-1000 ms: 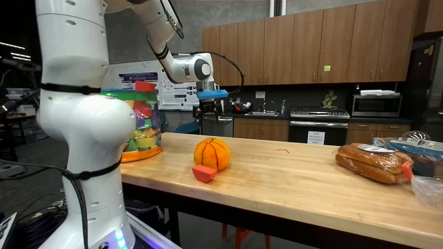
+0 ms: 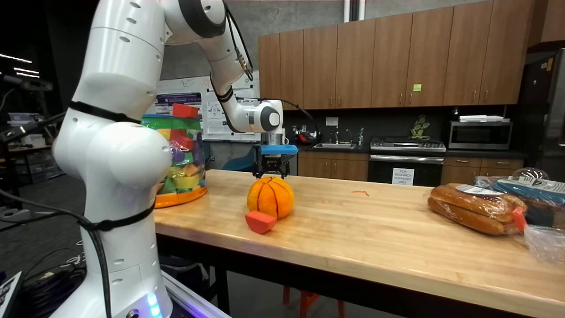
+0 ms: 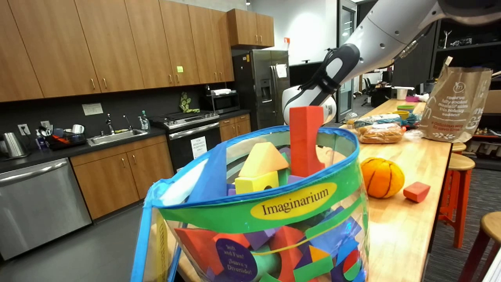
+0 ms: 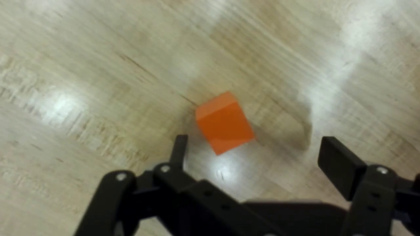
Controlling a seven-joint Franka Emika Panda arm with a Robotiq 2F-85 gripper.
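In the wrist view an orange block (image 4: 226, 125) rests on the wooden table. My gripper is over it, wide open, its fingers to either side of the block and nothing held. The block lies ahead of the fingertips and nearer the left one. From exterior view 1, the gripper (image 2: 271, 172) points down behind an orange pumpkin-like ball (image 2: 270, 197). This orange block cannot be seen there; the ball may hide it. In exterior view 2 the clear toy bag covers the gripper.
A red block (image 2: 260, 222) lies against the ball's near side. The clear bag of foam blocks (image 3: 293, 197) stands at the table's end by the arm's base. Packaged bread (image 2: 474, 208) sits far to the right. Between ball and bread the tabletop (image 2: 365, 222) is mostly bare.
My gripper has come down toward the table and shifted slightly right in exterior view 1. The ball, red block and bag are where they were.
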